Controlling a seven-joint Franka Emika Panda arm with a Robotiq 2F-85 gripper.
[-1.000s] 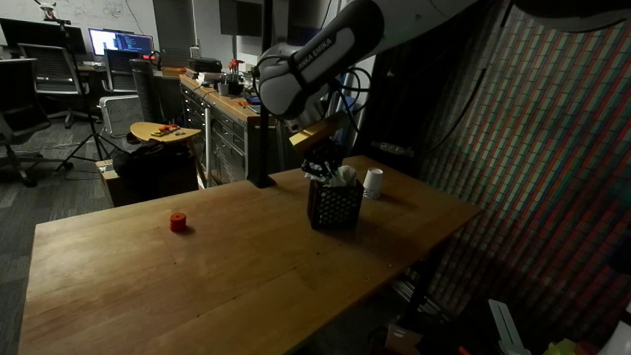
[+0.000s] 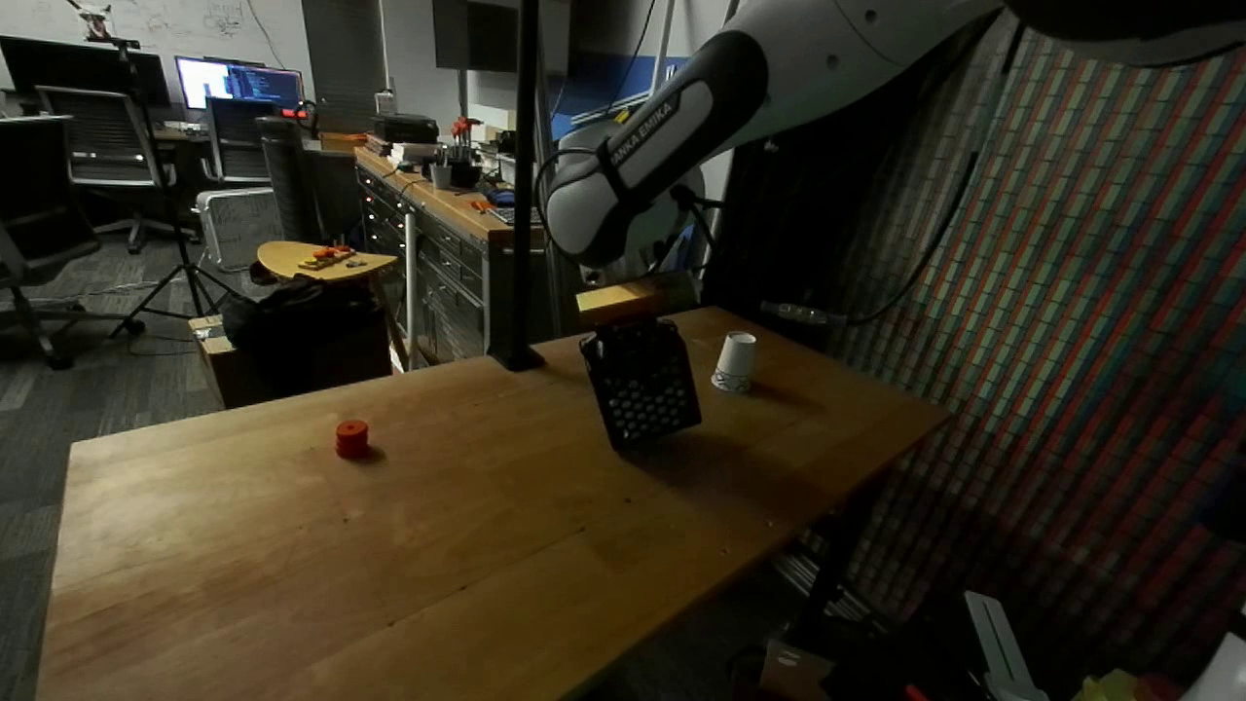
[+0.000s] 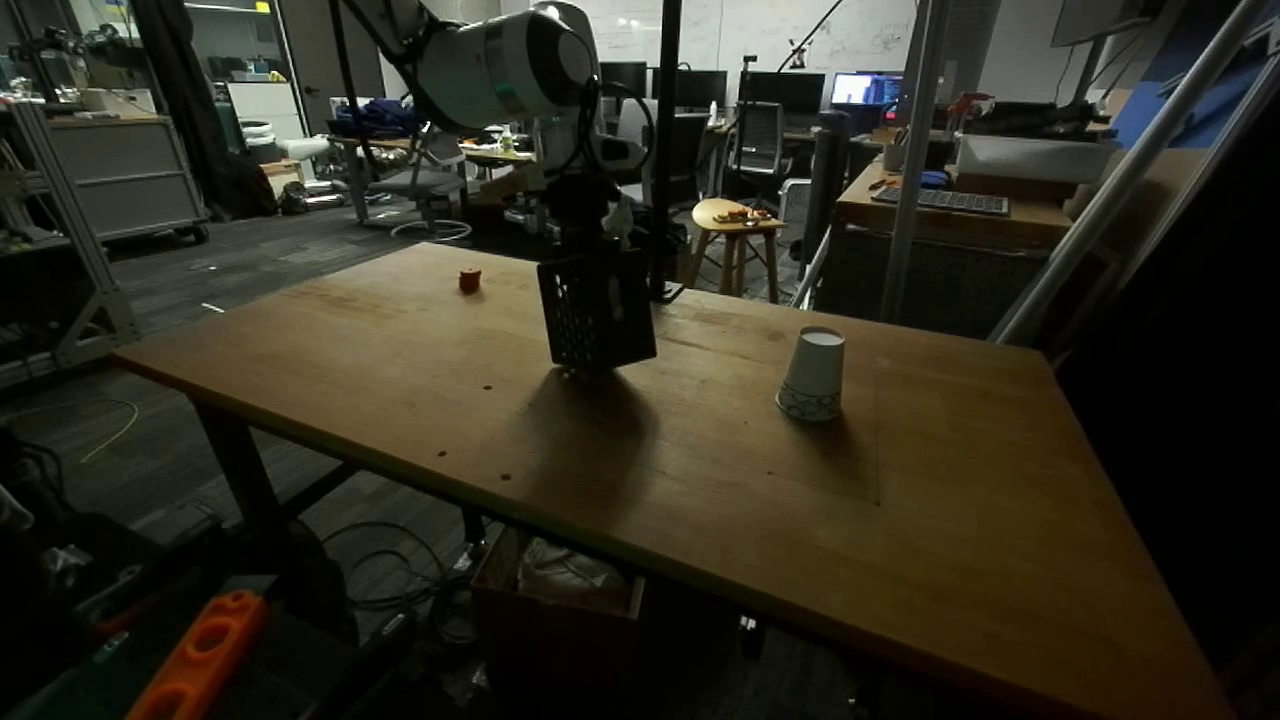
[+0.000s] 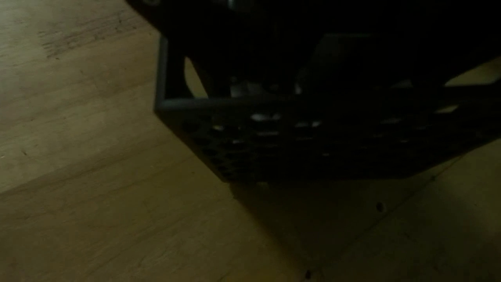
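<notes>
A black basket with holes in its walls (image 2: 648, 391) is tilted on the wooden table, and I cannot tell whether its base is clear of the surface. My gripper (image 2: 637, 331) is at the basket's top, with its fingertips hidden by the dark walls. A whitish piece (image 3: 618, 220) shows near the rim in exterior view 2, and pale bits show through the holes in the wrist view. The wrist view has the basket's near rim (image 4: 282, 100) across its upper half, under the dark gripper. Whether the fingers grip the wall or something inside cannot be made out.
Upside down on the table stands a white paper cup (image 3: 812, 374), to the right of the basket. A small red ridged cylinder (image 2: 351, 439) sits toward the left. Bare wood (image 2: 385, 561) lies open at the front. A dark vertical post (image 2: 522, 234) rises behind the table.
The basket has gone from upright to tilted, its top leaning left. My gripper has turned more upright and come down against the basket, and the white contents are now hidden in exterior view 1.
</notes>
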